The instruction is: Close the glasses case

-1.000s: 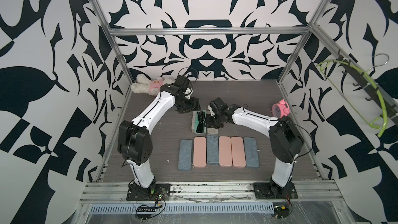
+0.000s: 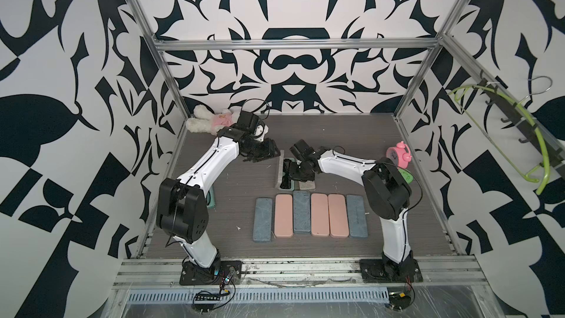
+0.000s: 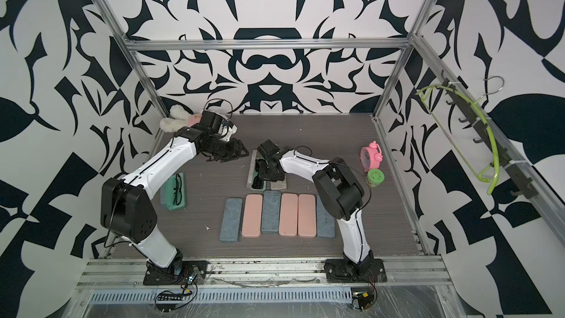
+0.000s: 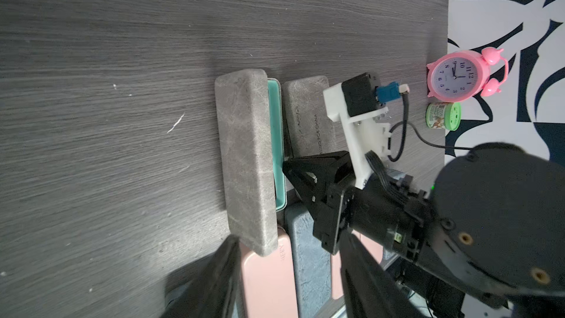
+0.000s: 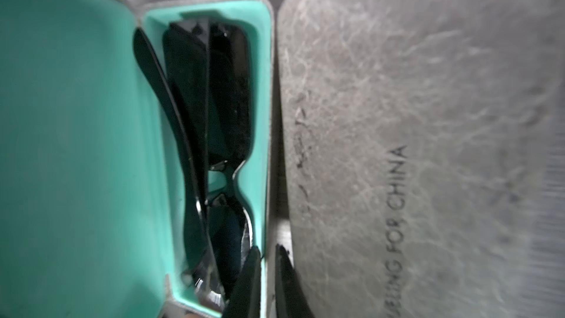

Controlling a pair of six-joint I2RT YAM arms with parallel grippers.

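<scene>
The glasses case (image 5: 266, 82) lies with its grey lid (image 4: 241, 153) raised on the left, its teal lining (image 5: 70, 141) showing. Black sunglasses (image 5: 229, 82) rest in its base. Near the far end of the lid, on its left side, my left gripper stands open; the lid's end appears between its fingers in the wrist view, but contact is unclear. My right gripper is down at the base's right wall, its fingertips a narrow gap apart, one inside and one outside the wall. Whether they press on it does not show clearly.
A shut grey case (image 5: 400, 112) lies close along the right side. Several pink and blue cases, among them a pink one (image 2: 283, 215), line the front. A teal case (image 3: 173, 191) sits at left; a pink clock (image 2: 399, 156) stands at right. The back middle is free.
The lid stands more upright than a second ago, and the case and grey neighbour have shifted slightly right. Over the second, my right gripper moved left onto the case; the left moved slightly left.
</scene>
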